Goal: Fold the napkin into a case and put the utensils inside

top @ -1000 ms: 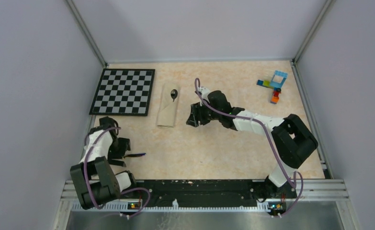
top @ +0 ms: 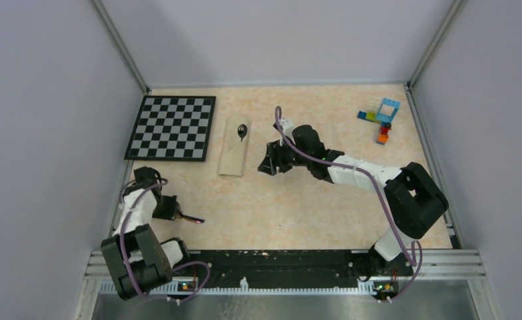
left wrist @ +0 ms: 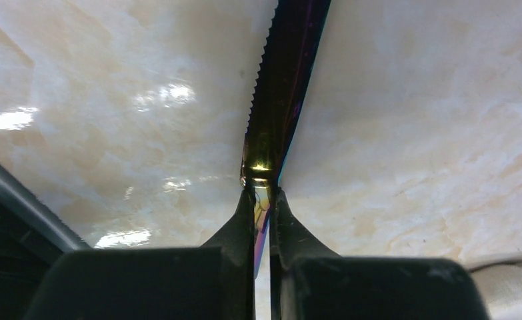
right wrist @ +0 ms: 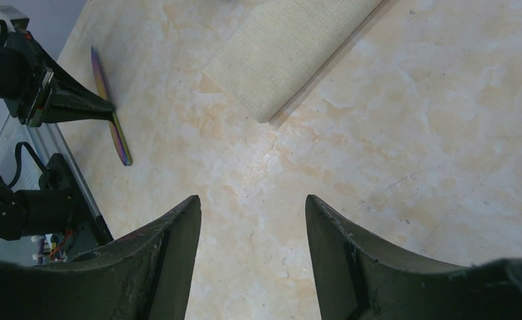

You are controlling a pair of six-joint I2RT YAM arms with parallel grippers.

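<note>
A shiny rainbow-dark knife [left wrist: 281, 80] lies low over the table at the near left, and my left gripper is shut on it near the middle. In the right wrist view the same knife [right wrist: 123, 147] runs through the left fingertips. A folded beige napkin [top: 232, 160] lies at the middle left, with a fork or spoon [top: 242, 131] in its upper part. My right gripper is open to the right of the napkin, nothing between its fingers.
A checkerboard [top: 169, 127] fills the back left. Toy bricks [top: 383, 137] sit at the back right. The middle and front of the table are clear.
My left gripper has shifted slightly and the knife's far end now angles a little toward the front. The right arm has barely moved.
</note>
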